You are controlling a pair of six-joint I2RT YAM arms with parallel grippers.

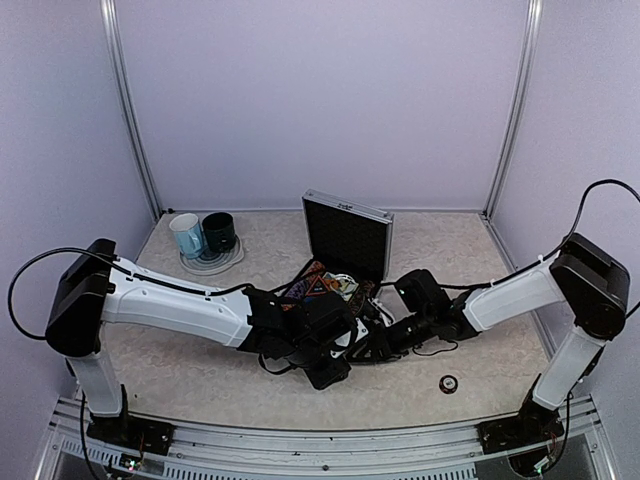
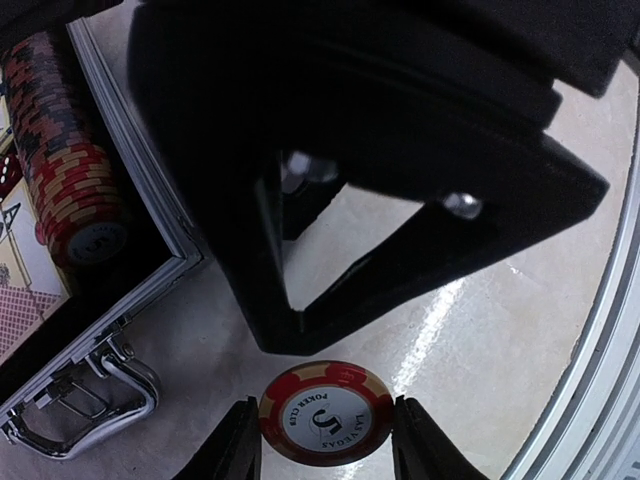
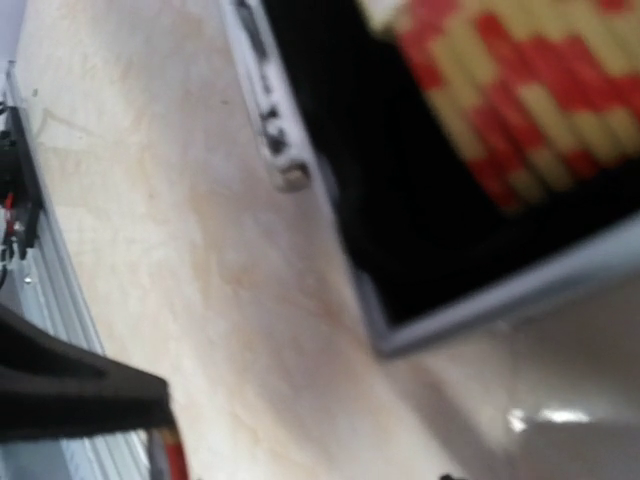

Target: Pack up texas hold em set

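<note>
The open poker case (image 1: 345, 235) stands mid-table, lid raised at the back. Its chips (image 2: 75, 170) lie in a row at the upper left of the left wrist view. My left gripper is shut on a red-and-yellow poker chip (image 2: 326, 412), face visible, outside the case's corner. Close above the chip is my right gripper (image 1: 364, 350), its black fingers (image 2: 430, 245) spread apart. In the right wrist view the chip's edge (image 3: 175, 455) shows at the left gripper's tip; the right fingertips are barely in frame, with nothing seen between them.
A small dark round object (image 1: 448, 384) lies alone on the right of the table. A light blue mug (image 1: 186, 236) and a black mug (image 1: 219, 232) stand on plates (image 1: 212, 265) at the back left. The front left of the table is clear.
</note>
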